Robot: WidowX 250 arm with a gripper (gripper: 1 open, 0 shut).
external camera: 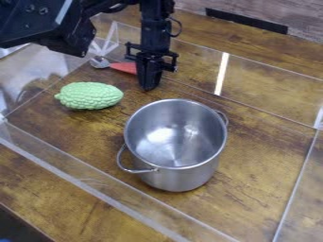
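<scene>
My black gripper (150, 77) is down at the table at the upper middle, its fingers shut, over a red-handled utensil (123, 67) with a silver head at its left end. Whether anything is between the fingertips is hidden. A pale green corn-shaped object (89, 95) lies to the left. A large steel pot (175, 146) with two side handles stands at the lower middle.
The wooden table (265, 85) is clear at the right and lower left. Clear strips or panels run along the left and right sides. A dark wall edge runs along the back right.
</scene>
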